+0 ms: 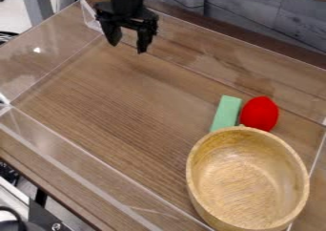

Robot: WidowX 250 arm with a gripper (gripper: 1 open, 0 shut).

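Note:
My black gripper [128,32] hangs at the top left of the camera view, above the far part of the wooden table [114,101], open, with its fingers apart. A large tan bowl [246,182] stands at the bottom right. A green block [226,115] and a red rounded object [258,114] lie just behind the bowl.
The middle and left of the table are clear. A dark brown edge runs along the back at the top right. Cables show off the table at the lower left.

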